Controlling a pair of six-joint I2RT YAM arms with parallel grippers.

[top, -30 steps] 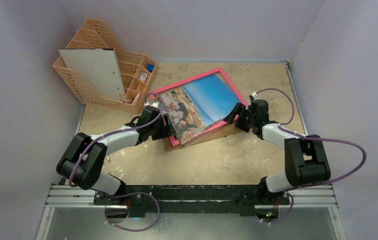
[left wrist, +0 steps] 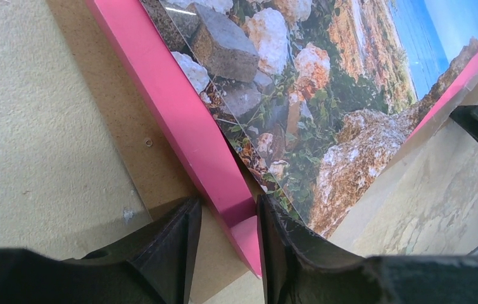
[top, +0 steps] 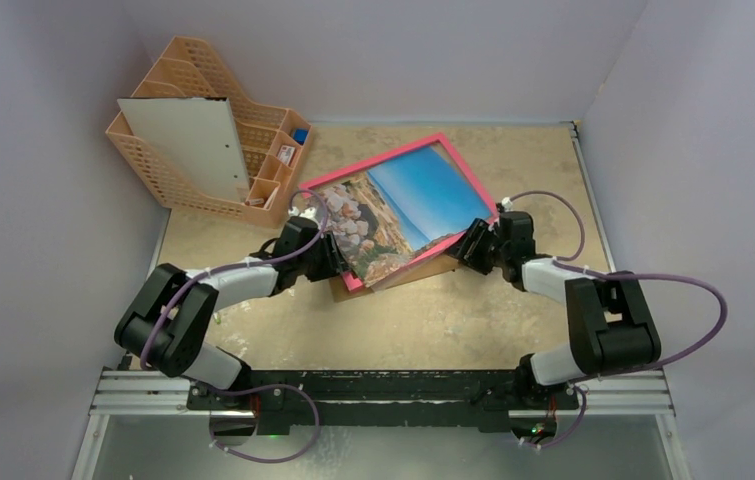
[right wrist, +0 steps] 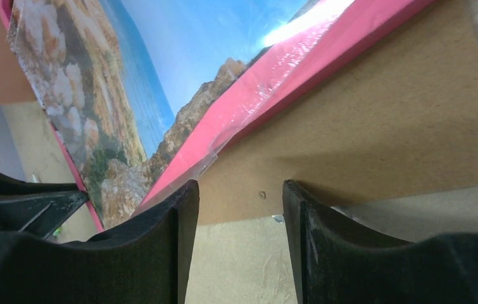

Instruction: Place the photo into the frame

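A photo of rocks and blue water (top: 373,225) lies askew on the pink frame (top: 393,150), which rests on a brown board (right wrist: 375,126); a clear strip along the photo's near edge lies over the pink bar (right wrist: 242,101). My left gripper has its fingers either side of the frame's left bar (left wrist: 185,133) near its lower corner, part open or closed on it, hard to tell. My right gripper stands part open beside the near bar, over the board, nothing seen between its fingertips.
An orange mesh organiser (top: 273,175) holding a white board (top: 178,140) stands at the back left. The table (top: 423,330) is clear at the front and right. Walls close the back and sides.
My right gripper has shifted slightly down toward the front, along the frame's near side. My left gripper, the photo and the frame look nearly unchanged.
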